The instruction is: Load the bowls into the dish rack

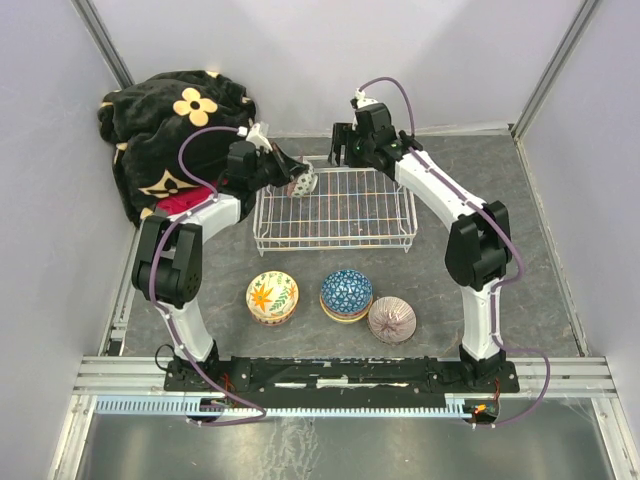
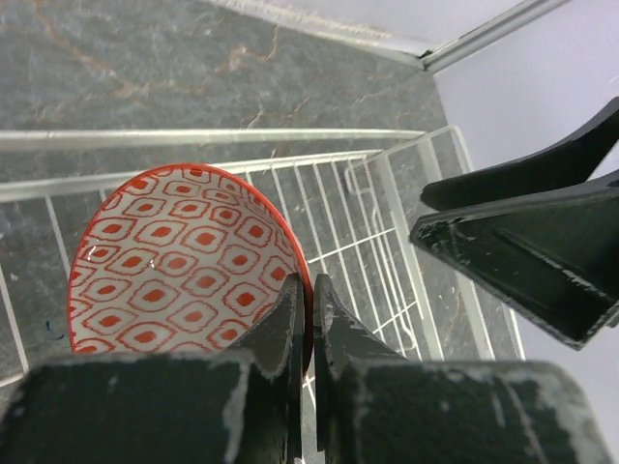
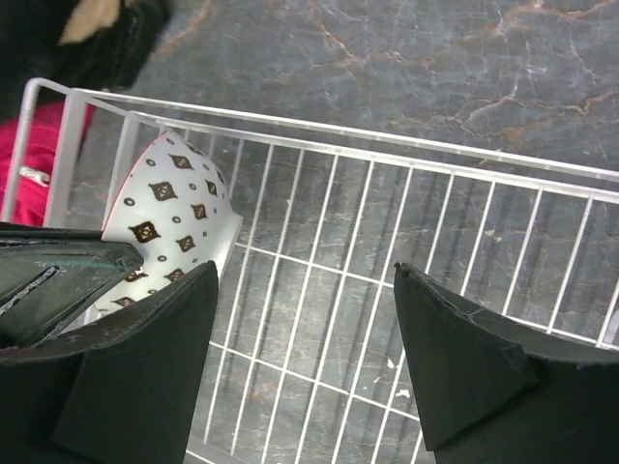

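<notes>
A white bowl with a red-brown pattern and rim stands on edge in the left part of the white wire dish rack. My left gripper is shut on its rim. From the right wrist view the bowl shows its dark diamond marks, partly covered by a left finger. My right gripper hangs over the rack's back side, fingers apart, only rack wires seen between them. Three stacks or bowls lie in front of the rack: a floral one, a blue one and a pinkish striped one.
A dark flowered cushion and a red cloth lie left of the rack. The rack's middle and right are empty. Bare grey tabletop spreads to the right.
</notes>
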